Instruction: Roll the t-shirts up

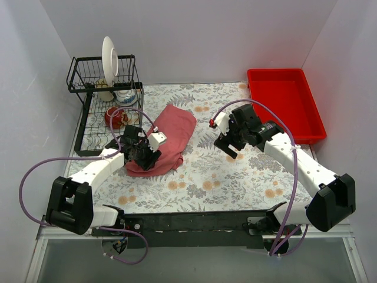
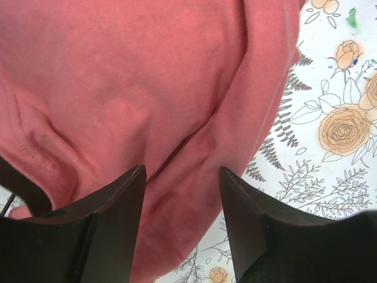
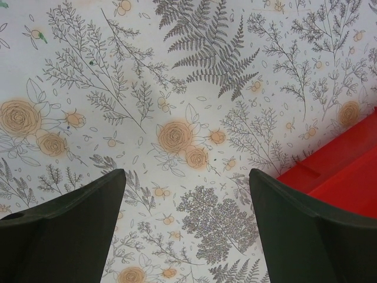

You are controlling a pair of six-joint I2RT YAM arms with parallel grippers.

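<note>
A red t-shirt lies rumpled on the left half of the patterned table, with a long fold along its edge. Over its front part hovers my left gripper, part open. In the left wrist view the red cloth spreads beneath and between the fingers, but it is not clear that they touch it. Nothing is visibly pinched. My right gripper stands open above bare tablecloth. Only floral cloth shows between its fingers in the right wrist view. The left arm hides part of the shirt.
A black dish rack with a white plate and a red mug borders the shirt on the left. A red bin occupies the back right. Floral tablecloth lies bare in the middle.
</note>
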